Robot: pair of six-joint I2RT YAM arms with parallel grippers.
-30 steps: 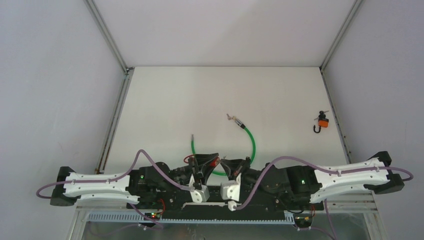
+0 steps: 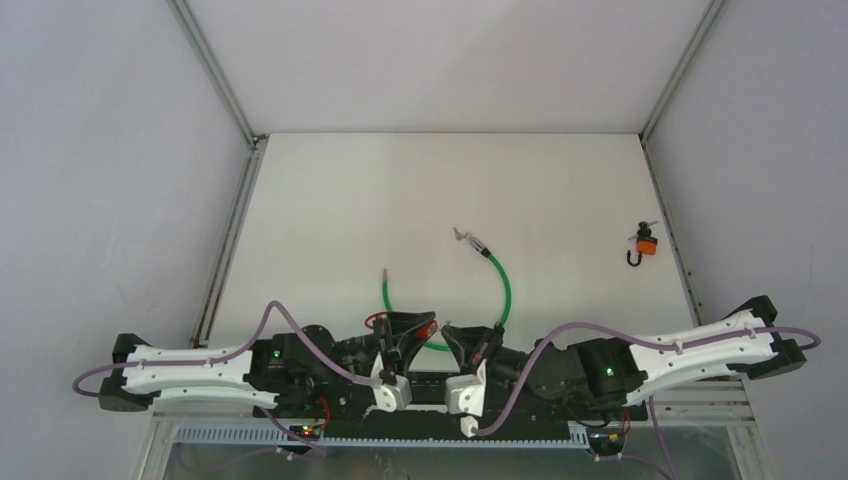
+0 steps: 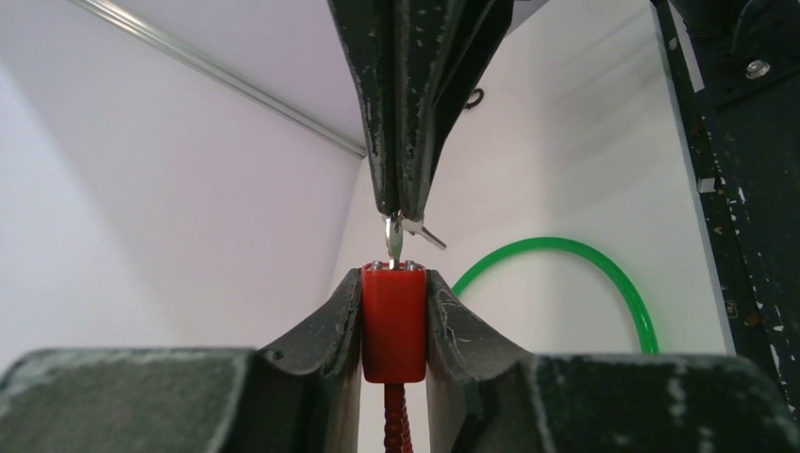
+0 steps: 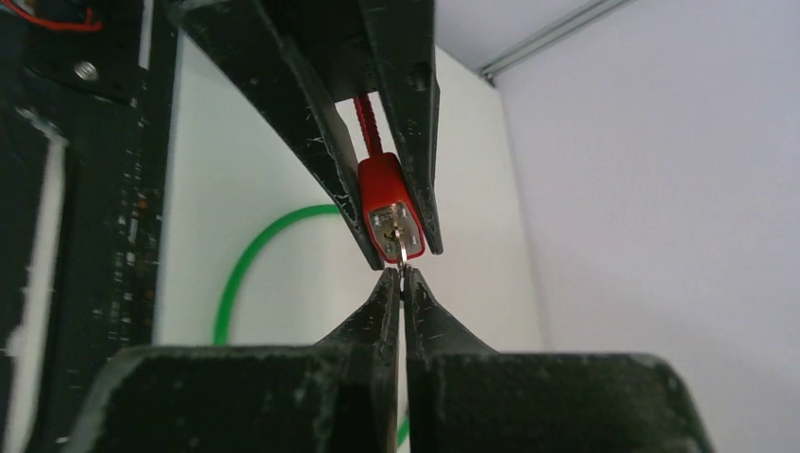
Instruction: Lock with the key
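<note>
In the left wrist view a red lock body (image 3: 393, 326) with a red braided cable is pinched between the fingers of my left gripper. My right gripper is shut on a thin silver key (image 4: 402, 250), which points at the lock's keyway face (image 4: 396, 229). The key's blade (image 3: 394, 241) reaches down to that face; how deep it sits cannot be told. A second small key (image 3: 430, 235) sticks out sideways beside the right fingertips. From above, both grippers face each other closely near the table's front edge.
On the table lies a green cable lock (image 2: 507, 285) with keys (image 2: 461, 234) at its metal end. An orange padlock (image 2: 647, 246) sits at the far right. The back of the table is clear.
The right wrist has tilted slightly, its white part lower and a little to the right. The left gripper has shifted slightly left. The grippers' tips are a touch farther apart.
</note>
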